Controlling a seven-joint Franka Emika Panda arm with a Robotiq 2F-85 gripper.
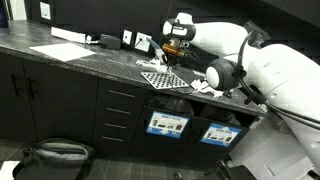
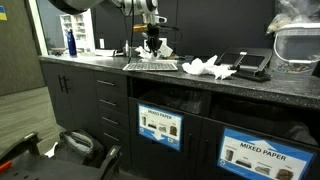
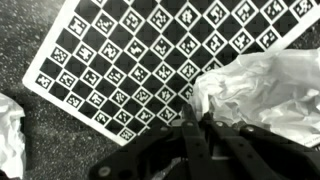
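A crumpled white sheet (image 3: 265, 95), paper or thin plastic, is pinched in my gripper, whose fingers are shut on its near edge. In the wrist view it lies across part of the black-and-white checkered board (image 3: 120, 60). From exterior view 1, the gripper (image 1: 172, 52) is above the back part of the board (image 1: 166, 80). Exterior view 2 shows the gripper (image 2: 154, 44) over the counter just behind the board (image 2: 150, 67). Whether the sheet touches the board cannot be told.
More crumpled white material (image 2: 208, 68) lies on the counter right of the board, near a black tray (image 2: 240, 62). Below the counter edge are two open bins with "mixed paper" labels (image 2: 160, 126). A dark bag (image 1: 58, 158) rests on the floor.
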